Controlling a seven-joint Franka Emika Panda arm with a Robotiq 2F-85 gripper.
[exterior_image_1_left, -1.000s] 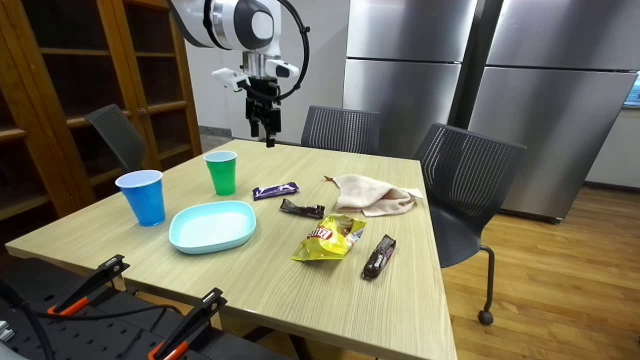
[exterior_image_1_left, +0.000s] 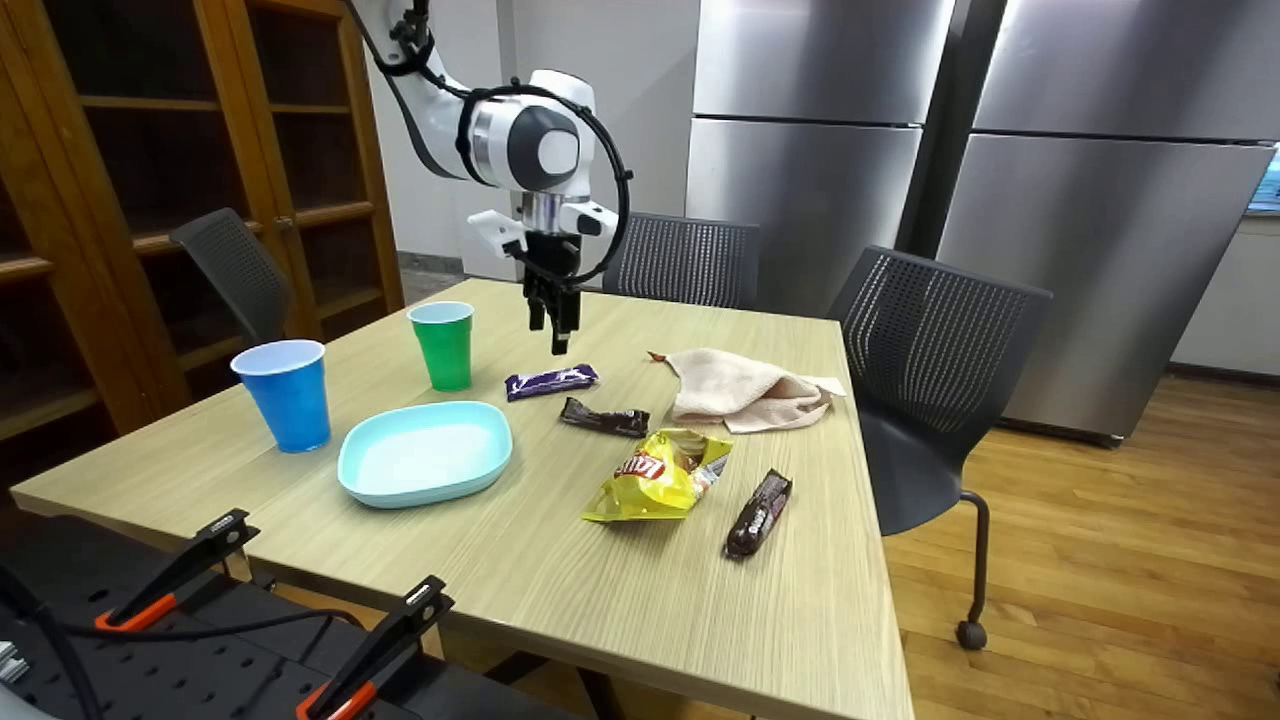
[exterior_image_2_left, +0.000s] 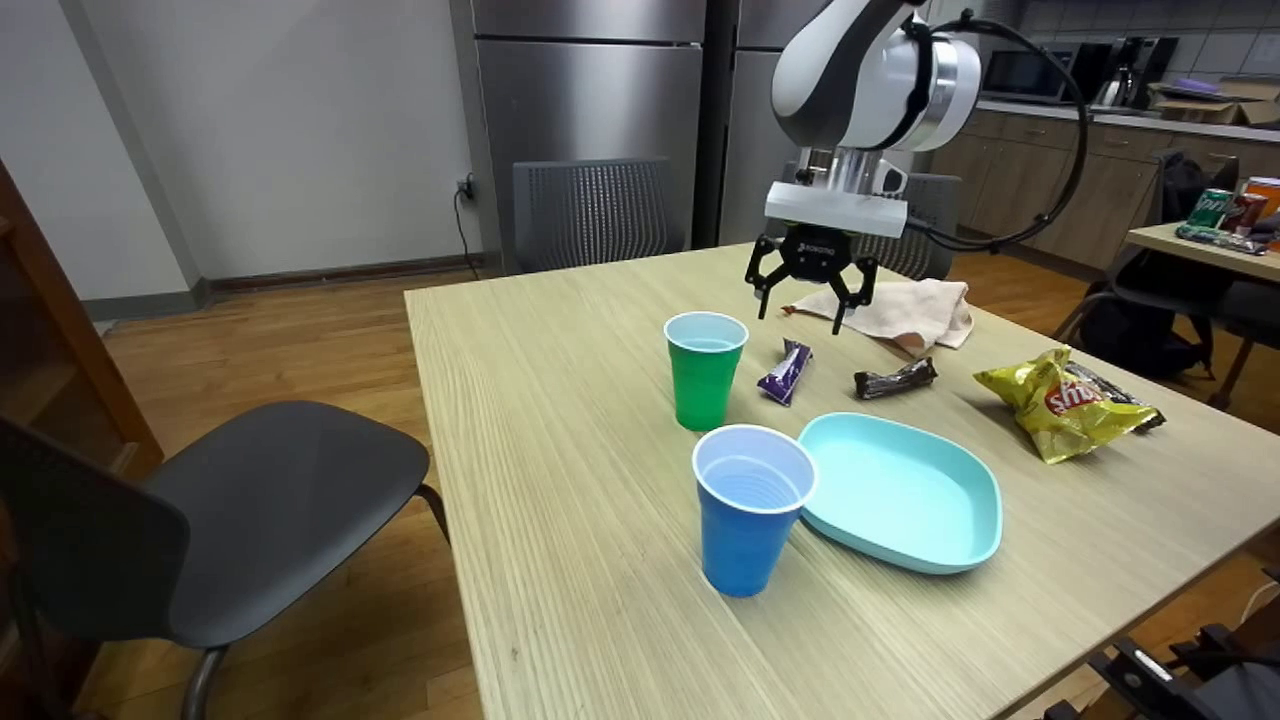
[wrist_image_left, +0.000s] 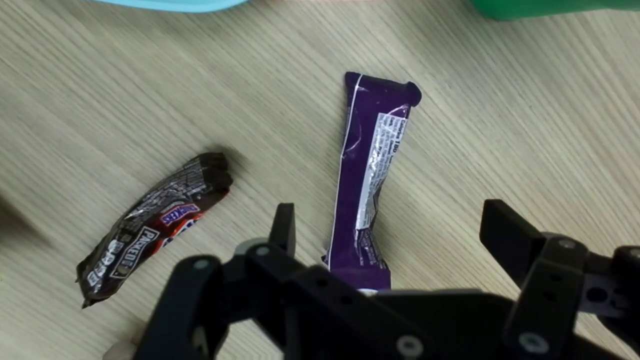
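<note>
My gripper hangs above the table, open, with empty space between its fingers. Below it lies a purple-wrapped bar (wrist_image_left: 369, 180); in the wrist view its near end falls between the two fingertips and is partly hidden by the gripper body. Exterior view 1 shows the same bar (exterior_image_1_left: 551, 382) flat on the wood, a little below and in front of the gripper (exterior_image_1_left: 548, 336). A dark brown Snickers bar (wrist_image_left: 157, 228) rests to the left of the fingers in the wrist view. Toward the table's front sits an empty turquoise plate (exterior_image_2_left: 902, 490).
A green cup (exterior_image_1_left: 445, 348) and a blue cup (exterior_image_1_left: 288, 396) stand upright beside the plate. A yellow chip bag (exterior_image_1_left: 657, 476), another dark bar (exterior_image_1_left: 758, 514) and a beige cloth (exterior_image_1_left: 750, 390) occupy the right side. In exterior view 2, the table's left side is clear.
The gripper has come lower and shifted right in exterior view 1, nearer the purple bar. Objects on the table stay where they were.
</note>
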